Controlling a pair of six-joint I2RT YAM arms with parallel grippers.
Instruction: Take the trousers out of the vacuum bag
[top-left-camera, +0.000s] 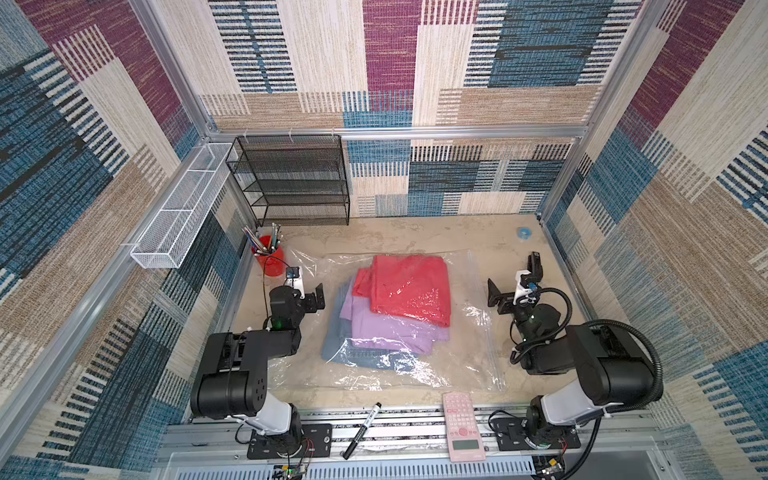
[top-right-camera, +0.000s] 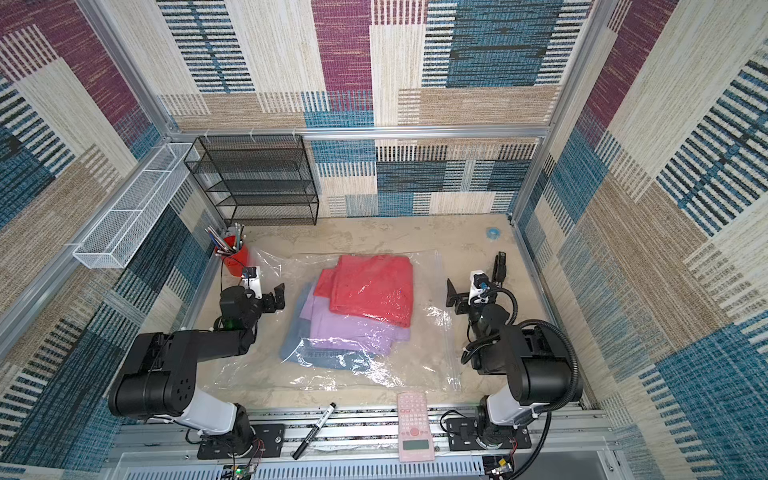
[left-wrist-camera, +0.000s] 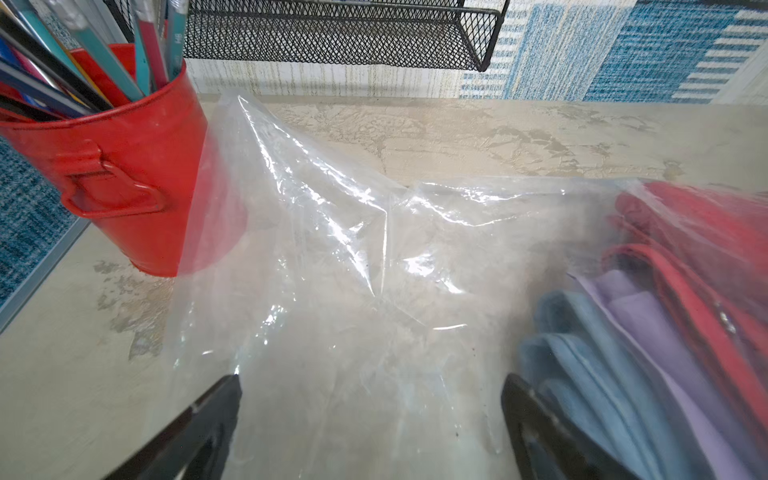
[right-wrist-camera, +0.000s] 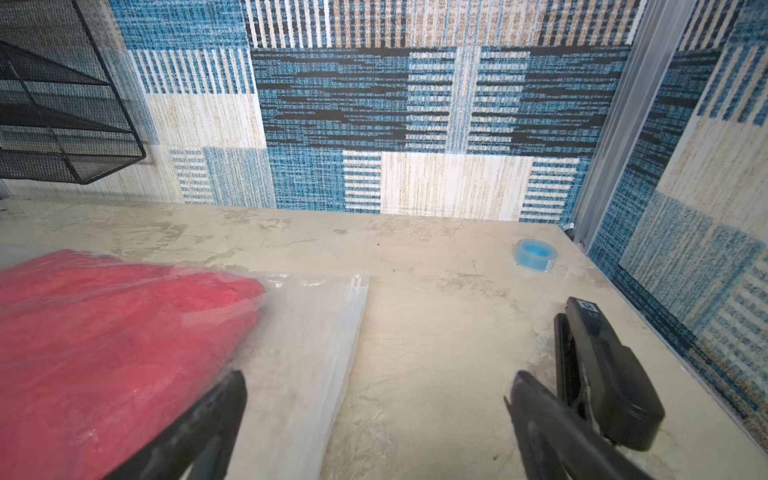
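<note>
A clear vacuum bag (top-left-camera: 472, 352) lies flat on the table, its zip edge (right-wrist-camera: 342, 376) toward the right. Folded clothes are inside it: a red piece (top-left-camera: 410, 289) on top, a lilac one (top-left-camera: 392, 329) under that, and a blue one (top-left-camera: 340, 340) lowest. Which of them are the trousers I cannot tell. My left gripper stands open over the bag's left part, beside the pile, nothing between its fingers. At the zip edge, my right gripper is also open and empty. Neither visibly grips the film.
A red bucket of pencils (left-wrist-camera: 112, 160) touches or nearly touches the bag's far left corner. At right are a black stapler (right-wrist-camera: 608, 376) and blue tape (right-wrist-camera: 535, 254). A black mesh rack (top-left-camera: 292, 180) stands behind; a marker (top-left-camera: 361, 430) and pink calculator (top-left-camera: 461, 424) lie in front.
</note>
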